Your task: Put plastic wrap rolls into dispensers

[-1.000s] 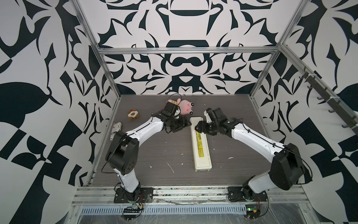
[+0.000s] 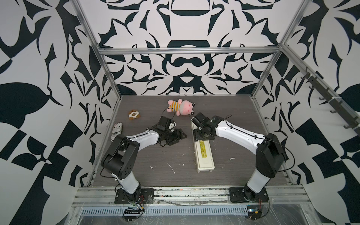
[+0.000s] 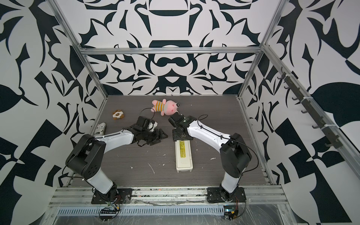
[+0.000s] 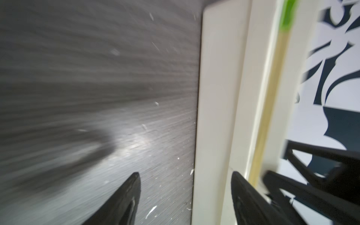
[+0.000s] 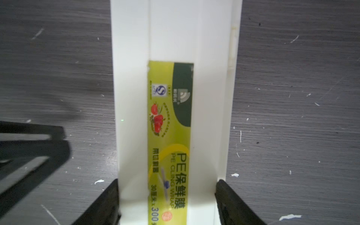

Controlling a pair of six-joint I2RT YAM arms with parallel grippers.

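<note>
A long white plastic wrap dispenser [image 2: 205, 157] with a yellow-green cling wrap label [image 5: 168, 142] lies lengthwise on the table. My right gripper is over it, its fingers part open at the body's two long sides, near the far part in the top views. My left gripper is low on the dispenser's left, its fingers part open, bare table and the dispenser's side seen between them. In the top views it stands just apart from the dispenser. No separate roll is seen.
A pink striped plush toy [image 2: 183, 107] lies at the back centre, a small brown-white plush [image 2: 133, 114] at back left, and a white object [image 2: 116, 129] at the left edge. The table [image 2: 240, 161] is clear on the right and front left.
Both arms have moved: my left gripper came down and frontward from near the pink toy, and my right gripper shifted left onto the dispenser. The dispenser has shifted slightly.
</note>
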